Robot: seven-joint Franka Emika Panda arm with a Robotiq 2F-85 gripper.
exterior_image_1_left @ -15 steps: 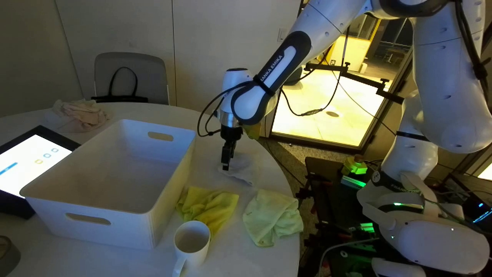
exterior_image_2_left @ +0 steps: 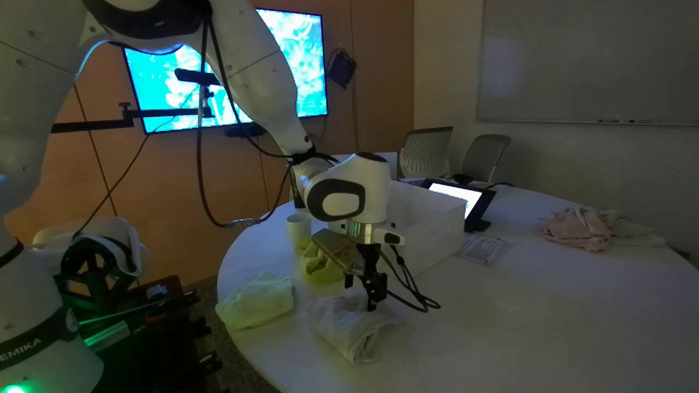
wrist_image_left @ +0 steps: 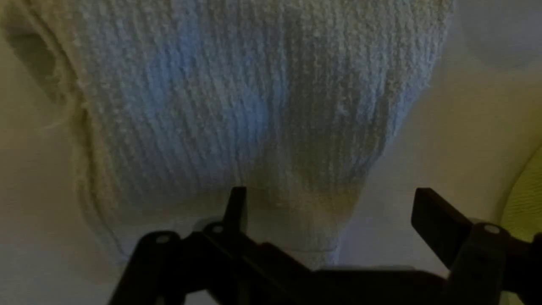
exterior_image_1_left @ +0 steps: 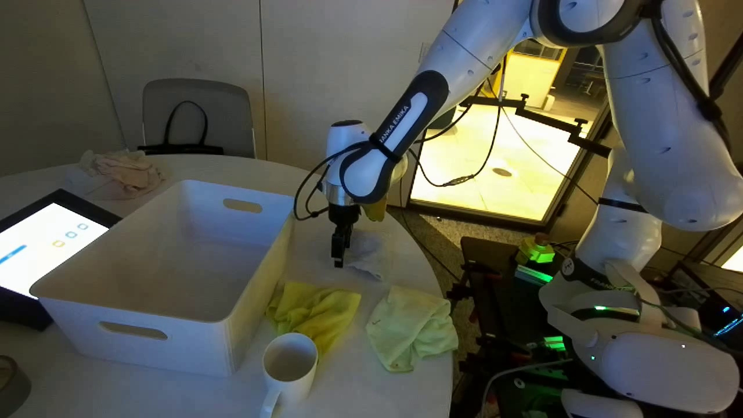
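Low over the table, my gripper (exterior_image_1_left: 339, 261) stands open beside a folded white cloth (exterior_image_1_left: 369, 254). In the wrist view the ribbed cloth (wrist_image_left: 254, 117) fills the upper middle. One finger (wrist_image_left: 236, 208) overlaps the cloth's lower part, while the other finger (wrist_image_left: 437, 221) is over bare table to its right. Whether the fingertips touch the cloth or table I cannot tell. From the second exterior view, the gripper (exterior_image_2_left: 360, 295) appears at the far edge of the cloth (exterior_image_2_left: 354, 327), with nothing held.
A yellow cloth (exterior_image_1_left: 313, 310), a pale green cloth (exterior_image_1_left: 411, 331) and a white mug (exterior_image_1_left: 289, 369) lie close by. The large white bin (exterior_image_1_left: 261, 292) is empty. A lit tablet (exterior_image_1_left: 52, 244) and a pink cloth (exterior_image_1_left: 129, 174) are farther off. Clear table (exterior_image_2_left: 524, 314) extends beyond the white cloth.
My arm has come down and shifted slightly left in the first exterior view, bringing the gripper closer to the table. The cloths, mug and bin look unmoved.
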